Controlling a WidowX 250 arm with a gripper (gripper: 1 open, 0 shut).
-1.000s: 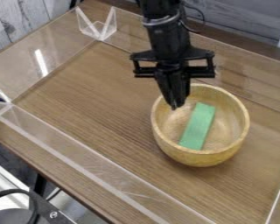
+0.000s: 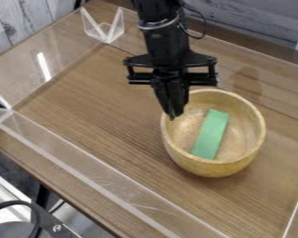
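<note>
My black gripper (image 2: 174, 104) points down from the top centre, its tips just above the left rim of a pale tan bowl (image 2: 238, 153); the fingers look shut, with nothing visible between them. A green block (image 2: 208, 135) lies inside the bowl, to the right of and below the fingertips. Whether the tips touch the rim is unclear.
The wooden table (image 2: 83, 121) is largely clear on the left and front. A clear plastic piece (image 2: 103, 26) stands at the back left. A black cable runs at the lower left corner. The table's back edge is at the upper right.
The gripper has shifted slightly left, toward the bowl's left rim. The bowl and green block look unmoved.
</note>
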